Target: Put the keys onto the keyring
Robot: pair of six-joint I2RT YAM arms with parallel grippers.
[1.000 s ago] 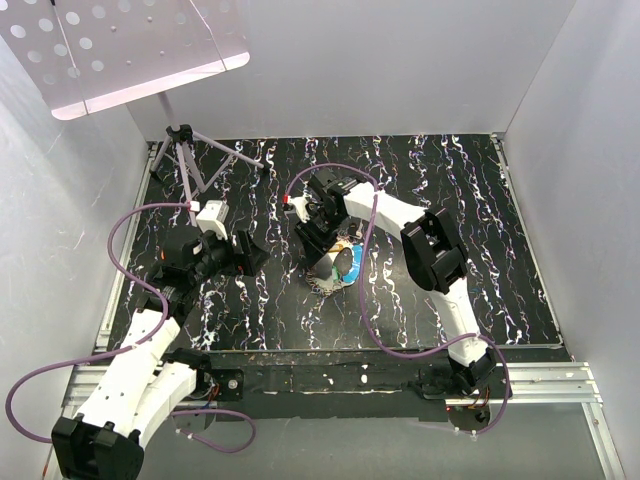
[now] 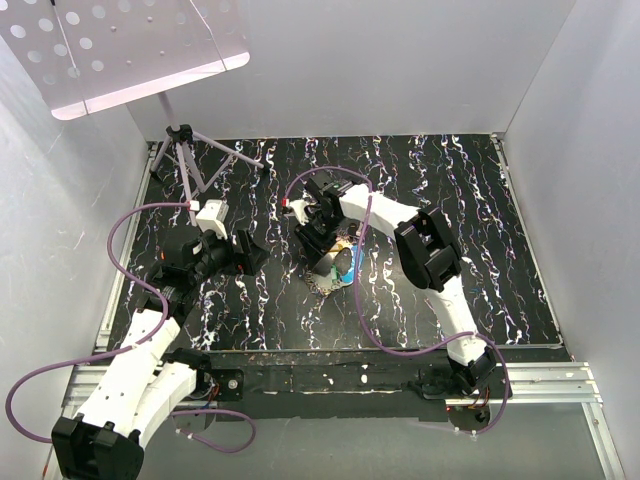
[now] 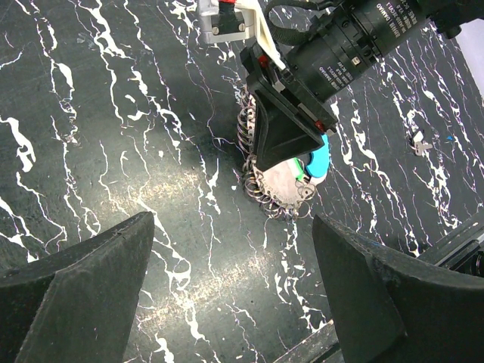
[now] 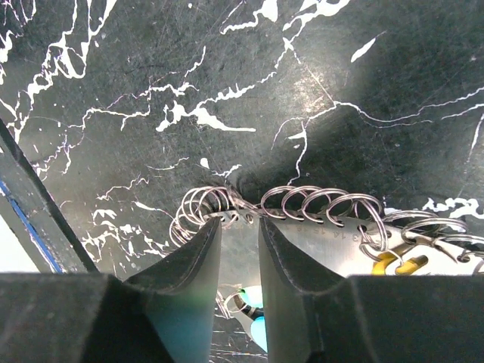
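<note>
A flat metal plate (image 4: 340,246) lies on the dark table, with a row of wire rings (image 4: 203,213) threaded through holes along its edge. Yellow (image 4: 412,265) and blue (image 4: 259,331) coloured keys show on or beside it, partly hidden. My right gripper is over this edge, its fingers a narrow gap apart, and part of the plate shows in the gap. Whether the fingers touch a ring cannot be told. In the top view my left gripper (image 2: 256,254) stands open and empty to the left of the plate. Single keys are hard to make out.
A stand with a perforated panel (image 2: 120,60) rises at the back left, its tripod legs (image 2: 195,165) on the table. Purple cables (image 2: 400,352) loop beside both arms. Bare table lies to the right and in front of the plate.
The right arm has shifted slightly left since about a second ago, its gripper still over the plate. My left arm has kept still.
</note>
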